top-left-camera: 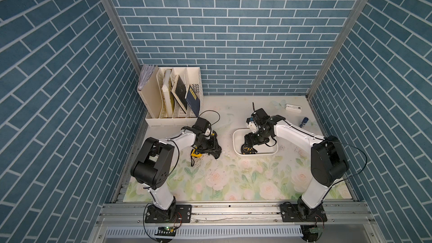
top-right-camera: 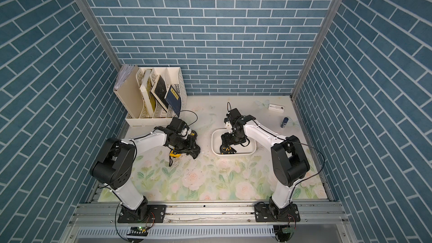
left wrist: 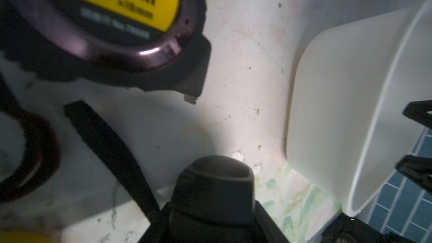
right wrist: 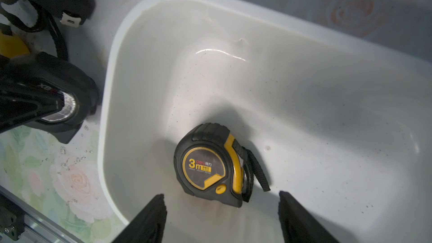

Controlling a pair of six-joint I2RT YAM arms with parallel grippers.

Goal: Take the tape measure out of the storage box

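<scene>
One black-and-yellow tape measure (right wrist: 204,166) lies inside the white storage box (right wrist: 110,108), near its left end, strap to its right. Above it my right gripper stands open, a finger to each side of the view and the tape measure in the gap beyond them. Left of the box, my left gripper (top-left-camera: 210,148) is shut on a black tape measure (right wrist: 63,90). In the left wrist view that black tape measure (left wrist: 213,193) fills the bottom middle, a finger showing on each side of it. Whether it touches the table I cannot tell.
A dark tape measure with a yellow label (left wrist: 112,13) and a yellow tape measure (top-left-camera: 196,153) lie close to my left gripper. A file rack (top-left-camera: 173,120) stands back left. Small items, a white one (top-left-camera: 293,107) and a blue one (top-left-camera: 304,121), lie back right. The front table is clear.
</scene>
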